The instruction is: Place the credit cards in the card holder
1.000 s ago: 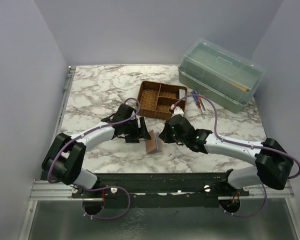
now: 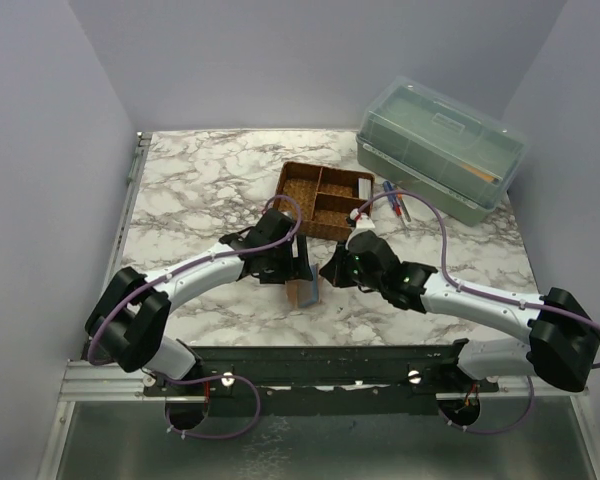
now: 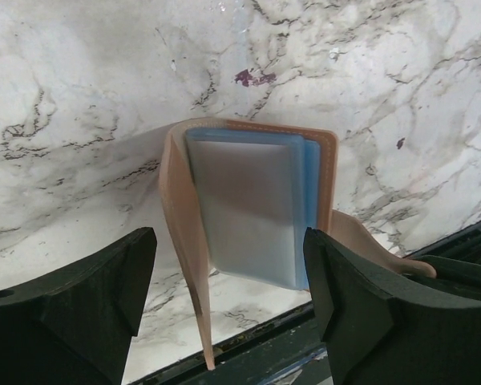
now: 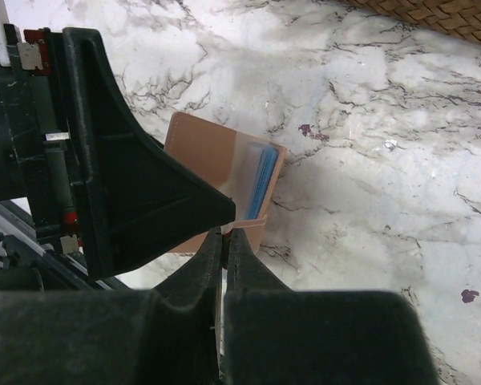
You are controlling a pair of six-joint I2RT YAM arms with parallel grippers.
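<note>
The brown card holder [image 3: 186, 216] lies on its back on the marble table, its front flap swung apart from the blue-edged clear sleeves [image 3: 244, 200]. Something pale shows through the sleeves; I cannot tell how many cards are inside. In the right wrist view my right gripper is pinched on the holder's strap [image 4: 252, 224]. My left gripper hangs open over the holder, nothing between its fingers. In the right wrist view a finger of the left gripper covers the lower part of the flap.
Behind the holder lies a woven divided tray [image 2: 300, 170] with a white item in its right compartment. Pens [image 2: 395, 200] lie beside it, and a clear-lidded green box [image 2: 445, 140] stands at the back right. The table's left side is clear.
The flap, earlier nearly closed over the sleeves, has swung outward to the left. My left gripper has shifted slightly over the holder.
</note>
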